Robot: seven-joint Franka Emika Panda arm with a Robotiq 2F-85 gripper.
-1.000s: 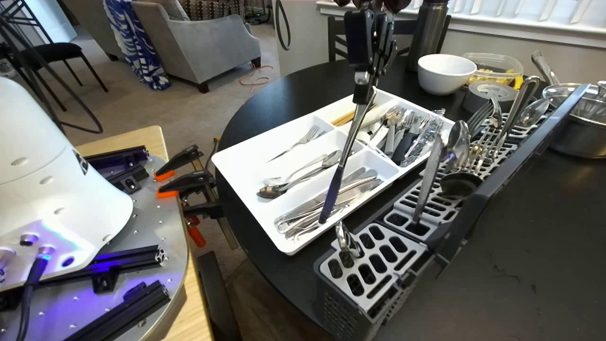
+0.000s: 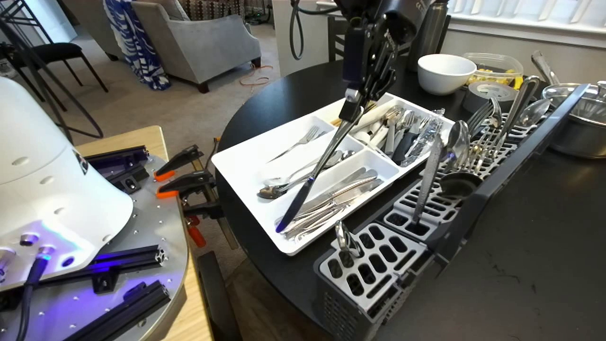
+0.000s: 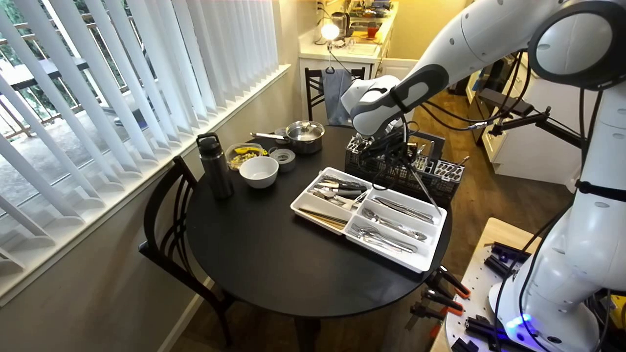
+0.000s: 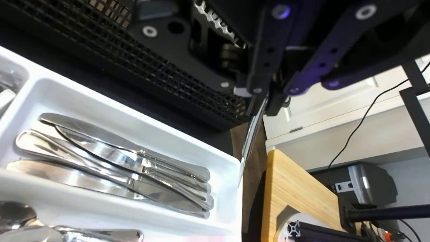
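My gripper (image 2: 353, 102) is shut on the upper end of a long, slim table knife (image 2: 295, 205). The knife slants down and left over the white cutlery tray (image 2: 241, 165), its free end showing dark blue. In the wrist view the held knife (image 4: 250, 135) appears nearly edge-on, crossing in front of the tray's end wall. Several knives (image 4: 117, 161) lie in the tray's long side compartment. In exterior view 2 the held knife (image 3: 426, 190) hangs between the dishwasher basket (image 3: 452, 187) and the tray. Whether its tip touches anything, I cannot tell.
Spoons (image 2: 278, 187) and a fork (image 2: 309, 136) lie in neighbouring tray compartments. The grey basket (image 2: 363, 267) alongside holds upright cutlery. A white bowl (image 3: 258, 171), a lidded pot (image 3: 305, 136) and a dark bottle (image 3: 214, 167) stand farther back. The table's front in exterior view 2 is clear.
In exterior view 1, the gripper has shifted slightly left, and the held knife's lower end has swung left from over the knives. The knife is more slanted now. The tray has not moved.
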